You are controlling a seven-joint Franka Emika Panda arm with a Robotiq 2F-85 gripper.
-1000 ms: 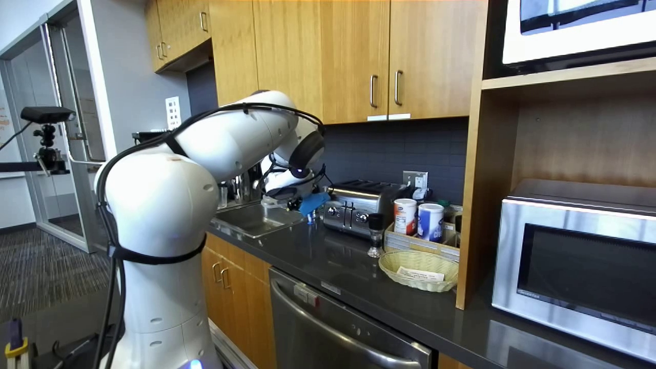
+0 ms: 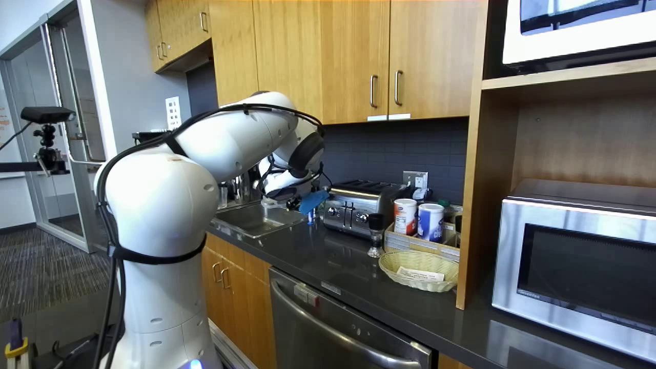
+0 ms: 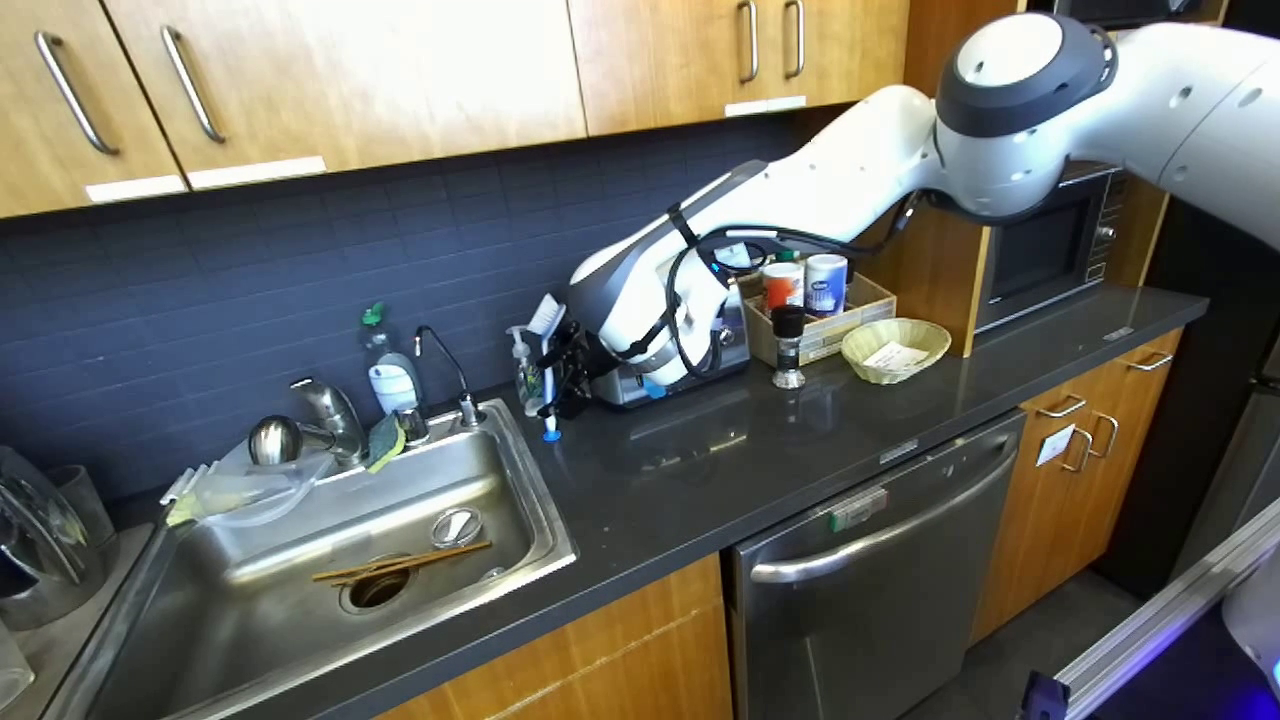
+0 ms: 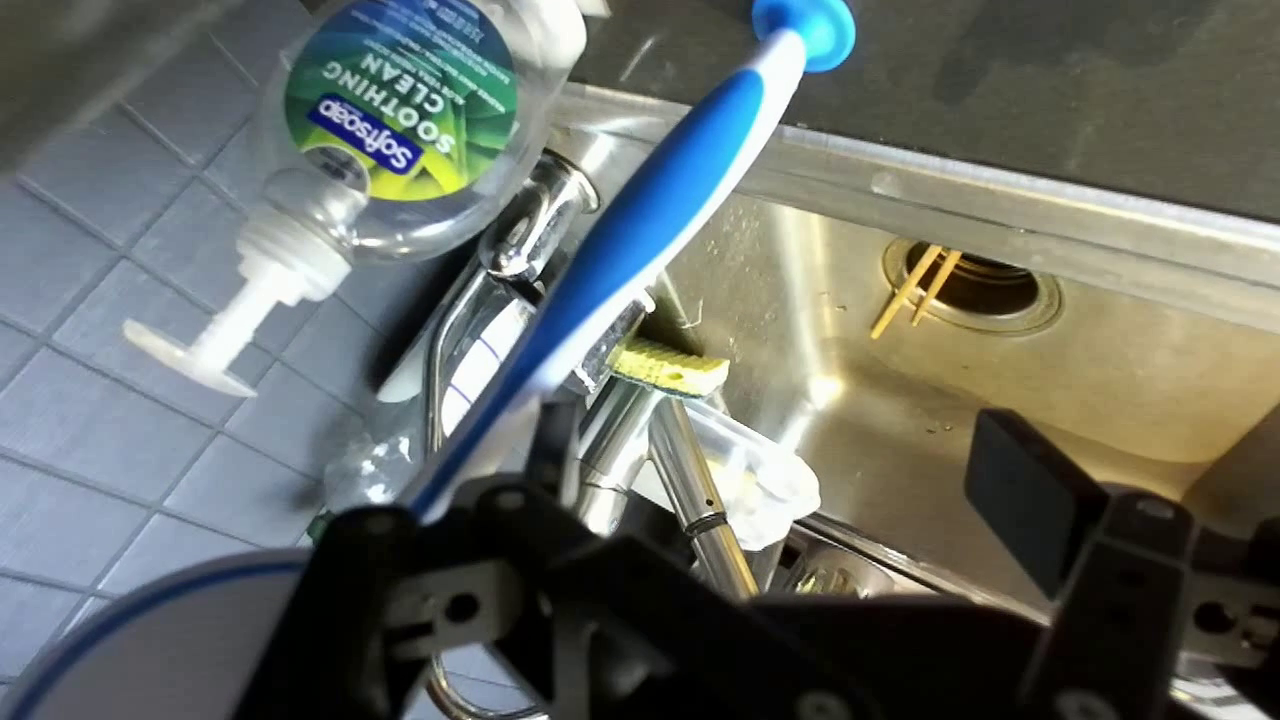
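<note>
A dish brush with a blue and white handle (image 4: 672, 198) stands on the counter by the sink, its blue foot (image 3: 552, 434) down and its pale head (image 3: 547, 316) up. My gripper is open, with its fingers far apart and nothing held between them. In the wrist view the handle runs past the left finger (image 4: 553, 446), on that finger's outer side; whether they touch I cannot tell. The right finger (image 4: 1032, 498) appears over the sink, clear of the brush.
A soap pump bottle (image 4: 402, 108) stands close to the brush, near the tiled wall. The toaster (image 2: 356, 206) is right behind the wrist. The steel sink (image 3: 546, 510) holds chopsticks (image 3: 402, 564). The counter's front stretch is clear. A basket (image 3: 894, 348) stands farther right.
</note>
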